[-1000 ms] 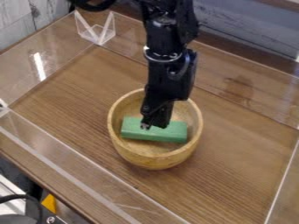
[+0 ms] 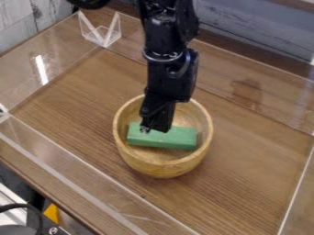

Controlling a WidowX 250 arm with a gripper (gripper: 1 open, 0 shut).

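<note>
A wooden bowl [image 2: 168, 163] sits on the table, holding a green rectangular block [image 2: 168, 138] lying flat inside it. My black gripper [image 2: 147, 123] reaches down from the top into the bowl, its tips just over the block's upper left part. Its fingers are dark and close together, and I see nothing clearly held between them. Whether the tips touch the block is hard to tell.
A clear plastic object [image 2: 101, 27] stands at the back left. The wooden table [image 2: 245, 184] is free around the bowl. Walls bound the back, and a dark cable lies at the lower left corner.
My gripper has shifted slightly to the left over the bowl. The block and bowl look essentially unmoved.
</note>
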